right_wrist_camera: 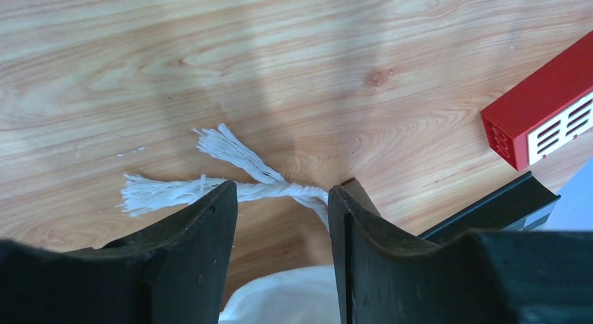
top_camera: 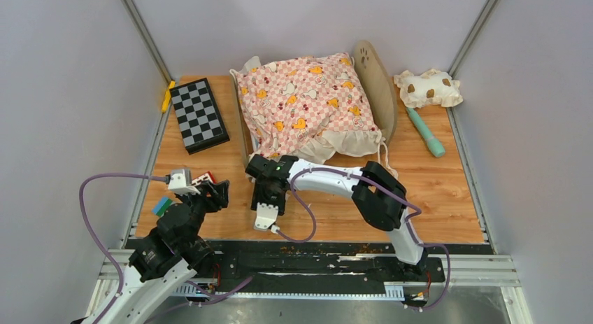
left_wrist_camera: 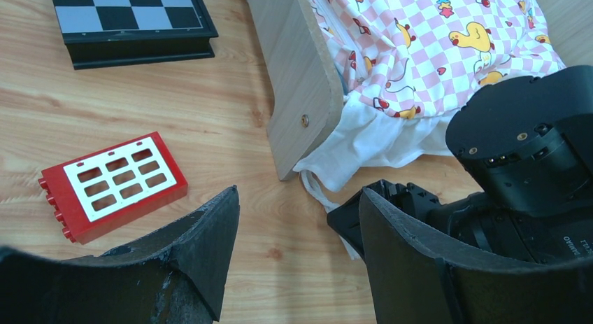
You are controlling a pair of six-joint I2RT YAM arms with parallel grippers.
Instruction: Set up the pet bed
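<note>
The pet bed has a wooden frame [left_wrist_camera: 301,65] and a pink checked mat [top_camera: 301,103] with a pale ruffle, its surface uneven. A white cord [right_wrist_camera: 185,191] with frayed ends hangs from the mat's near-left corner. My right gripper is at that corner, its fingers apart, and the cord crosses the gap between the tips; no grip on it shows. My left gripper stands open and empty, left of the bed's near-left leg. A small frilled pillow [top_camera: 429,89] with brown spots lies at the far right.
A checkered board [top_camera: 199,115] is left of the bed. The red block [left_wrist_camera: 115,184] with a white grid lies ahead of my left gripper. Right of the bed sits a green stick [top_camera: 425,131]. The table's front right [top_camera: 444,212] is clear.
</note>
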